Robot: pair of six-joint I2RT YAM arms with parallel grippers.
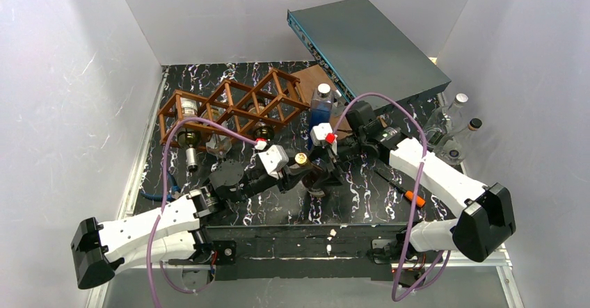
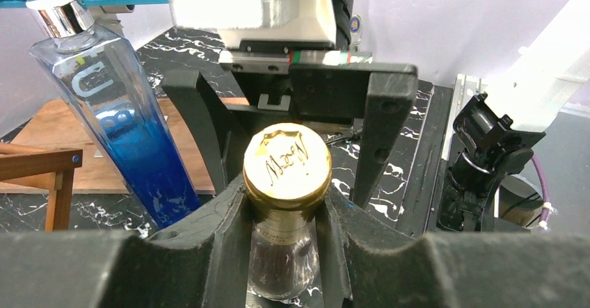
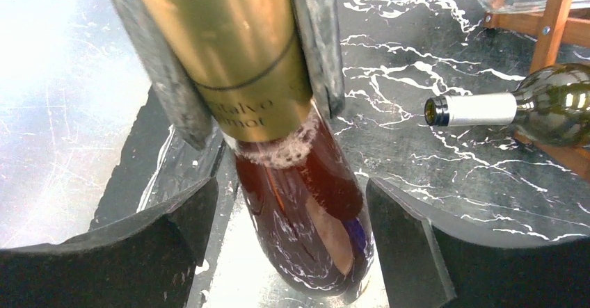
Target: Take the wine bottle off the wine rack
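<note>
A gold-capped bottle of dark red-brown liquid [image 1: 312, 179] [image 2: 282, 259] [image 3: 303, 204] stands upright between my two grippers, off the rack. My left gripper [image 1: 296, 172] is shut on its gold neck, just under the cap. My right gripper [image 1: 327, 172] is around the bottle from the other side, its fingers parted beside the body. The wooden wine rack [image 1: 233, 117] at the back left holds other bottles, among them a dark green bottle [image 3: 549, 106] lying with its neck outward.
A tall blue bottle [image 1: 320, 117] [image 2: 129, 134] stands behind my grippers. A large grey metal box [image 1: 369, 44] fills the back right. Clear bottles [image 1: 445, 131] stand at the right edge; an orange-handled tool [image 1: 414, 198] lies at front right.
</note>
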